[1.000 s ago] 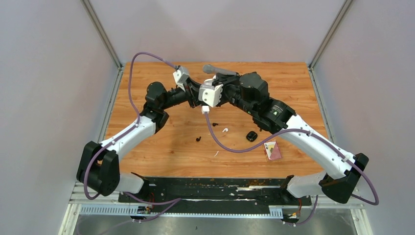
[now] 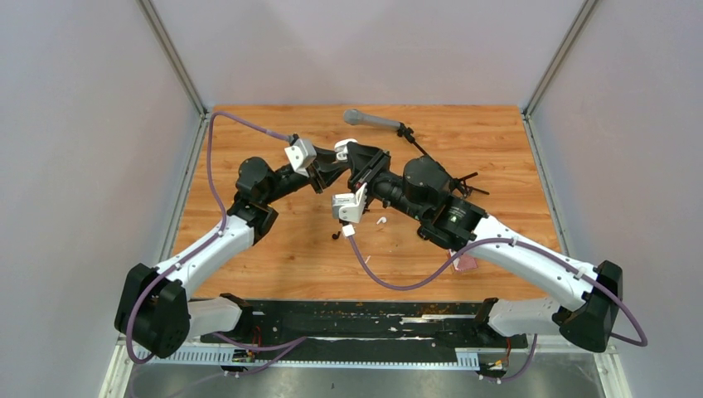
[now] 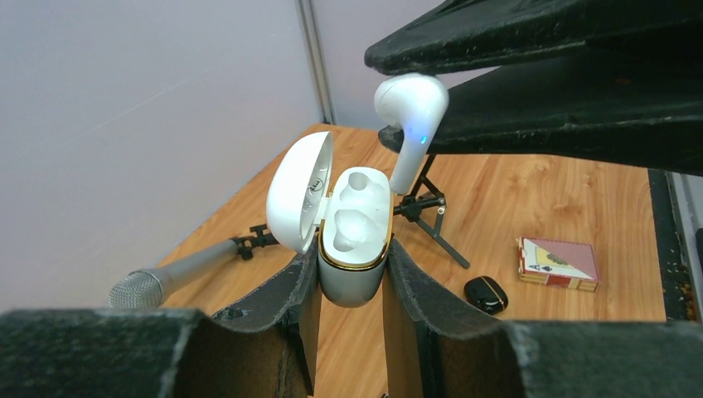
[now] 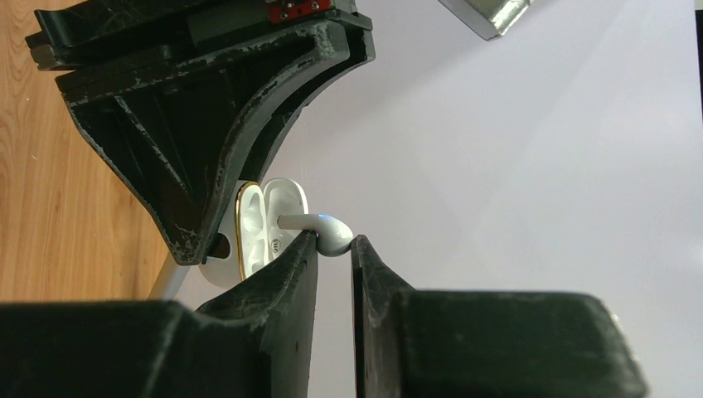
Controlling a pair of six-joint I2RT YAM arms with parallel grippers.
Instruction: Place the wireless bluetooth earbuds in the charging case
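The open white charging case (image 3: pixel 352 240), gold-rimmed with empty moulded slots facing up, is held between the fingers of my left gripper. A white earbud (image 3: pixel 412 112) with a small blue light is pinched by the tips of my right gripper, its stem hanging just beside the case's right edge in the left wrist view. In the right wrist view the earbud (image 4: pixel 319 228) lies across the case (image 4: pixel 251 224) in line of sight. In the top view both grippers meet above the middle of the table.
A microphone on a stand (image 2: pixel 373 118) lies at the back. A card box (image 3: pixel 557 261) and a black case (image 3: pixel 486 294) are on the right. Small dark and white pieces (image 2: pixel 381 220) lie on the wooden table (image 2: pixel 290 265) below the arms.
Both arms have moved toward the front of the table and slightly down in the top view, still meeting each other.
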